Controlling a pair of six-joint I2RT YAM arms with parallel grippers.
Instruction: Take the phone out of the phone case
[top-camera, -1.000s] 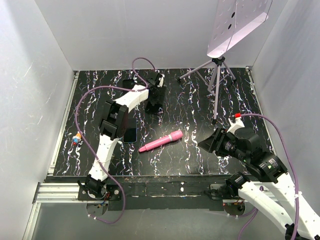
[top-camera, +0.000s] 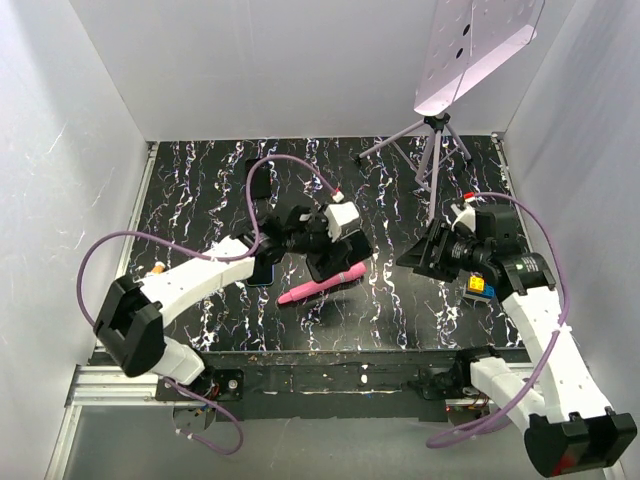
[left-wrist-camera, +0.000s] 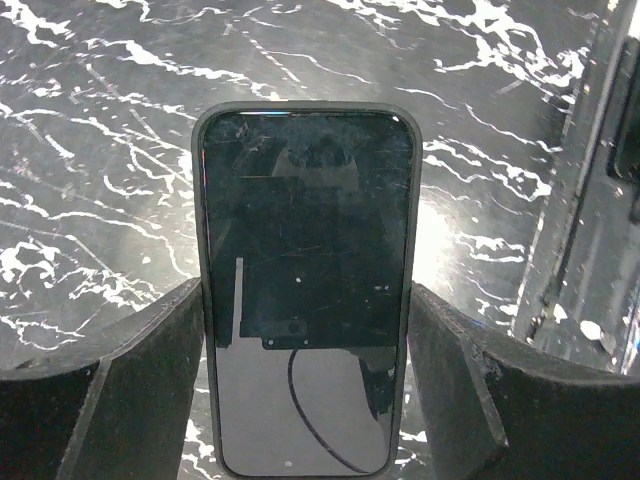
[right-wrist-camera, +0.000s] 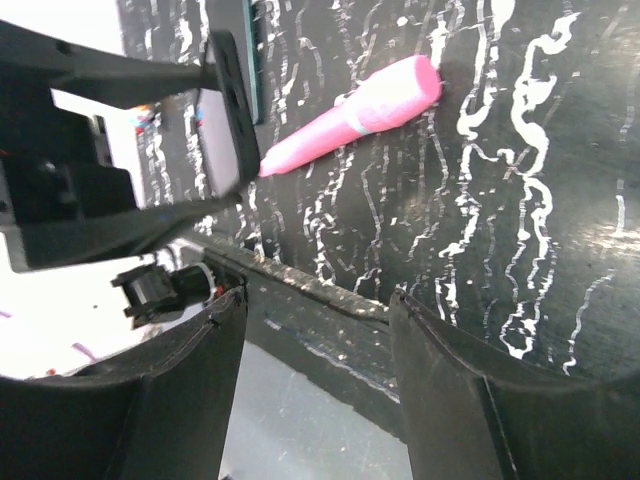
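Observation:
A black phone (left-wrist-camera: 305, 230) fills the middle of the left wrist view, held upright in my left gripper (top-camera: 335, 255); whether it sits in a case is hard to tell. In the right wrist view the phone's dark edge (right-wrist-camera: 232, 110) shows between the left fingers, at the upper left. My right gripper (top-camera: 430, 250) hangs open to the right of it, empty, its fingertips framing bare table in the right wrist view.
A pink marker-like wand (top-camera: 310, 289) lies below the held phone. Another dark phone (top-camera: 262, 275) and a black flat item (top-camera: 258, 180) lie at left. A tripod stand (top-camera: 432, 175) stands at back right.
My left gripper has come from the back left to the middle, carrying the phone toward the right arm. My right gripper has shifted slightly upward in the top view.

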